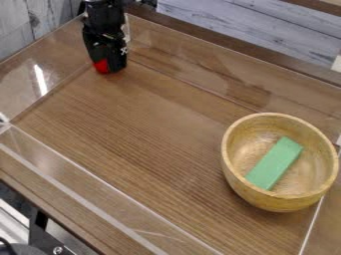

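A black gripper hangs down at the back left of the table, low over a small red object. The gripper covers most of that object, and whether its fingers are open or closed around it is too small and dark to tell. A yellowish round bowl stands at the front right, with a green block lying in it.
The wooden table is bare through the middle and front left. Grey and whitish boarded walls border it at the back and left.
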